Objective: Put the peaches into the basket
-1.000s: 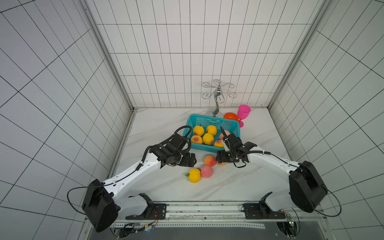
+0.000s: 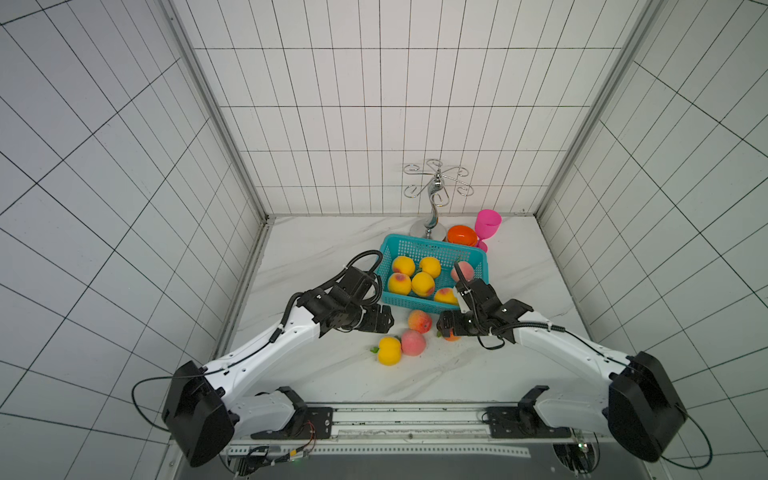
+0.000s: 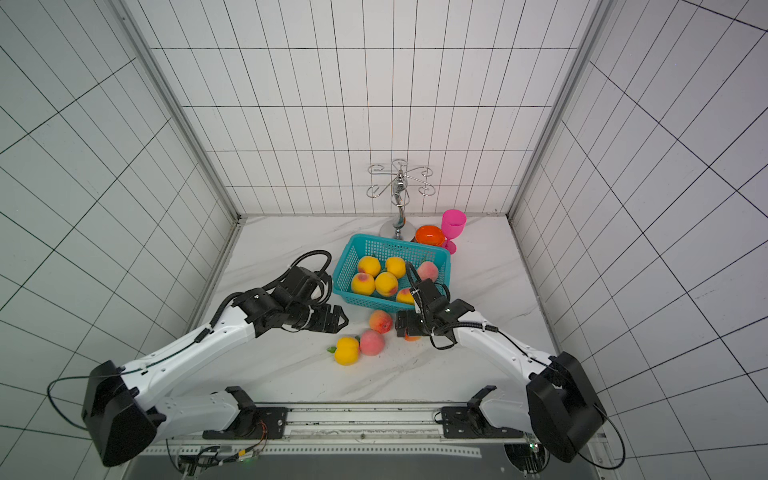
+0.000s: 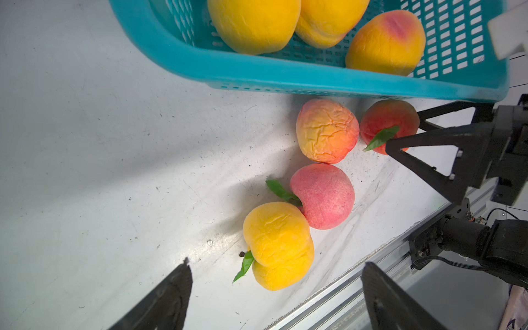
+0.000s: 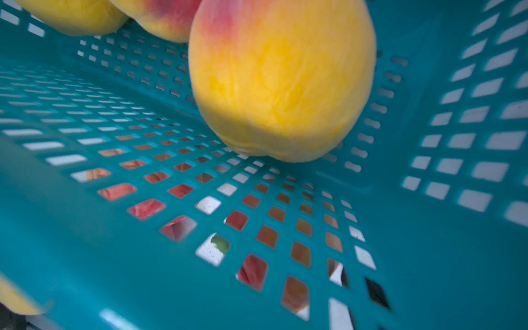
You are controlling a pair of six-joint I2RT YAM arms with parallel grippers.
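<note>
The turquoise basket (image 2: 432, 305) holds several peaches, among them a yellow one (image 5: 286, 93) close in the right wrist view. On the table before it are an orange-red peach (image 4: 327, 131), a pink peach (image 4: 323, 196) and a yellow peach (image 4: 277, 236) with a leaf. My left gripper is open, its fingers wide apart on either side of the yellow peach in its wrist view, nothing held. A red peach (image 4: 389, 122) lies by the basket's front wall, at the fingertips of my right gripper. Whether those fingers grip it is unclear; its own wrist view shows no fingers.
Behind the basket stand a chrome stand (image 2: 434, 200), an orange rounded object (image 2: 461, 234) and a pink goblet (image 2: 488, 224). The right forearm hangs over the basket's front right corner. Table on the left (image 2: 288, 264) is clear.
The basket has shifted right and toward the front, its peaches with it. My right gripper and the red peach moved the same way; that peach parted from the orange-red peach. The left arm barely moved.
</note>
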